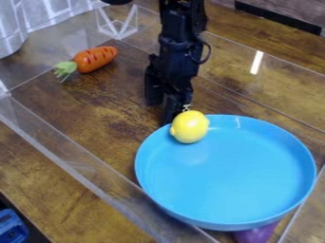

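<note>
A black robot arm stands at the back centre, its gripper [172, 109] low over the wooden table just behind a yellow ball-like object [189, 126]. Whether the gripper is open or shut is hard to make out, as its fingertips are dark and partly hidden. The yellow object rests at the back left edge of a large blue plate [225, 180].
An orange toy carrot [94, 59] lies at the back left. A purple object sits at the front right and a blue one at the bottom left. Clear plastic edging runs along the table's sides. The wooden surface [70, 114] left of the plate is clear.
</note>
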